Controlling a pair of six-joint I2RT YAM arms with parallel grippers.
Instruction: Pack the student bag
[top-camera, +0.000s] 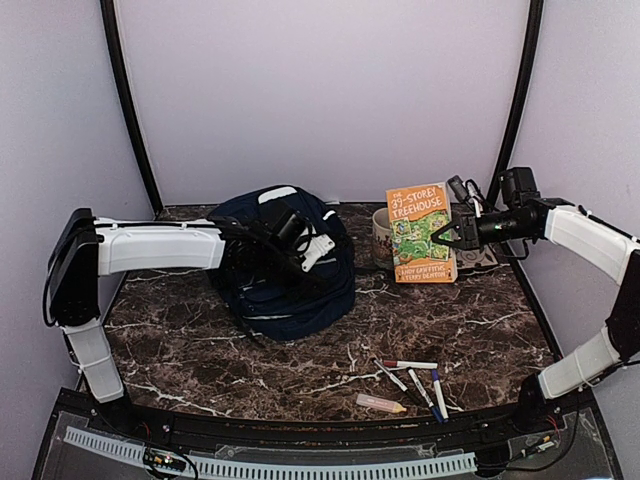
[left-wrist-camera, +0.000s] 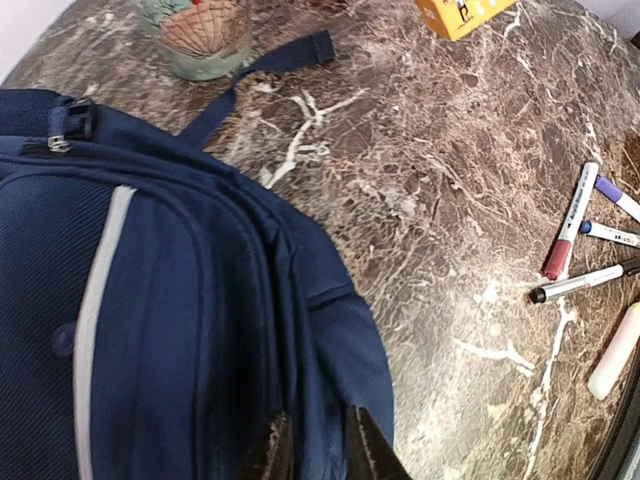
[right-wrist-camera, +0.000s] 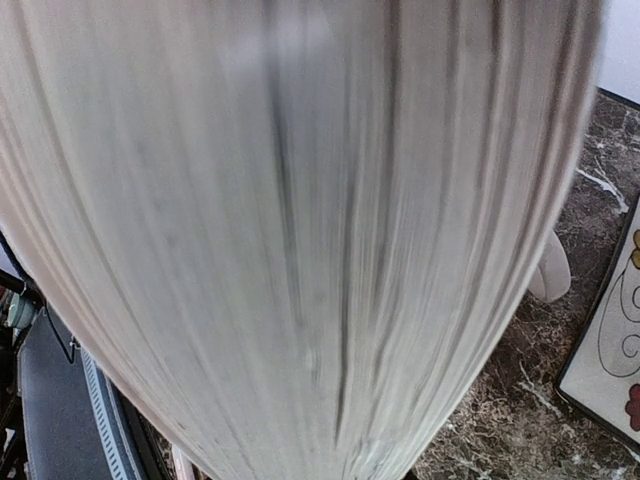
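The dark navy bag (top-camera: 290, 322) lies on the left-centre of the table, its fabric and pale trim strip (left-wrist-camera: 98, 290) filling much of the left wrist view. Over it hangs my left gripper, fingers apart, with the bag's edge behind the gap; contact with the cloth cannot be made out. My right gripper (top-camera: 452, 236) is shut on an orange book, "The 39-Storey Treehouse" (top-camera: 420, 205), held upright with its cover towards the top camera. The book's pages (right-wrist-camera: 300, 200) block most of the right wrist view and hide the fingertips there.
Behind the book stands a mug-like holder (top-camera: 381, 240). Several markers (top-camera: 410, 364) and a pale peach highlighter (top-camera: 380, 403) lie at the front, right of centre. A board with drawn flowers (right-wrist-camera: 610, 350) lies on the right. The table's front left is bare.
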